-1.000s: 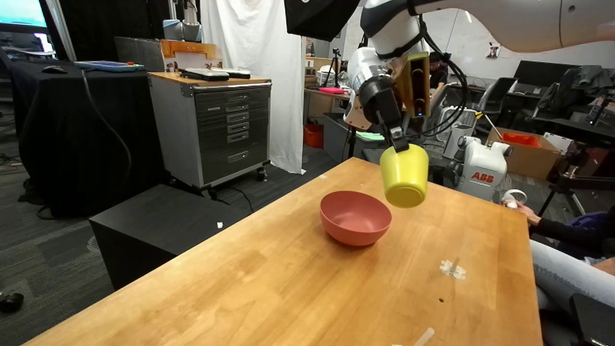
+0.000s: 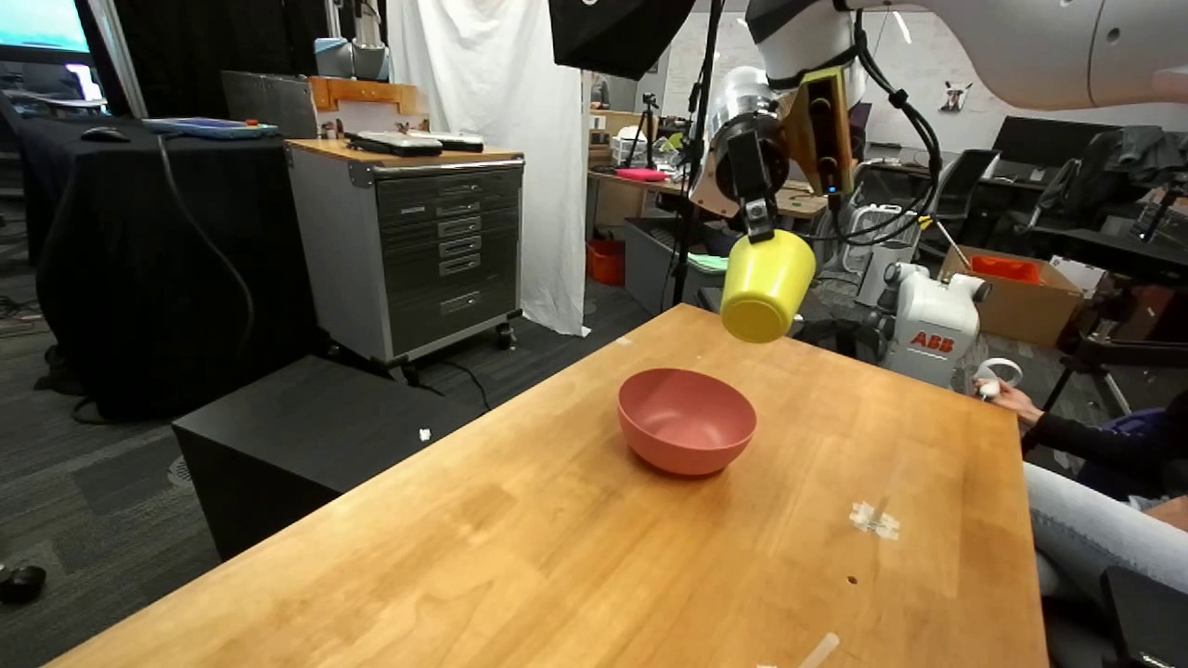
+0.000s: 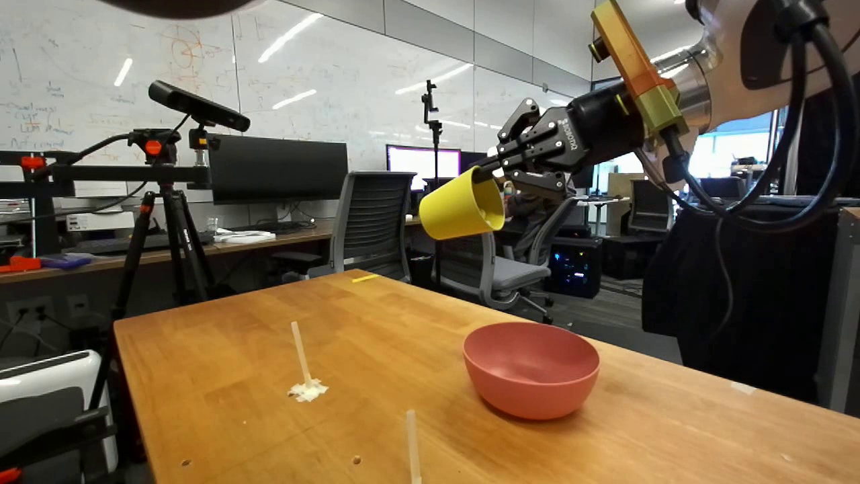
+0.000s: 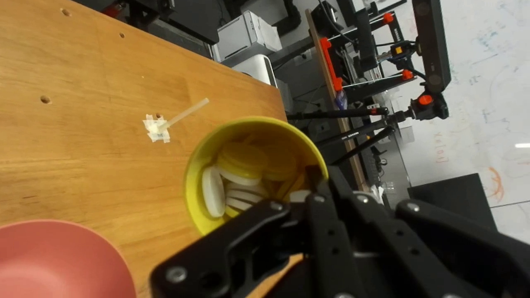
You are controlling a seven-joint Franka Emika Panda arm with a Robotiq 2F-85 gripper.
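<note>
A yellow cup [image 2: 768, 286] hangs in the air above the table, tilted, with my gripper [image 3: 489, 171] shut on its rim. Its open end faces toward the gripper side in exterior view 2, where the cup [image 3: 461, 208] lies nearly sideways. Looking into the cup [image 4: 198, 156] from the wrist, I see several white and yellow round pieces [image 4: 213, 191] inside. Below and to one side of the cup, an empty-looking pink bowl [image 3: 532, 375] stands upright on the table. Only part of the bowl [image 4: 64, 258] shows in the wrist view, at lower left.
The wooden table [image 2: 535, 545] is mostly clear around the bowl. A thin translucent stick [image 3: 300, 353] rises from a taped spot, and another stick [image 3: 413, 448] stands near the front. A person's hand [image 2: 1008, 399] is beyond the table's right edge.
In exterior view 1 the cup has risen and shifted slightly left, and it is more tilted. The arm has moved up with it. The bowl has not moved.
</note>
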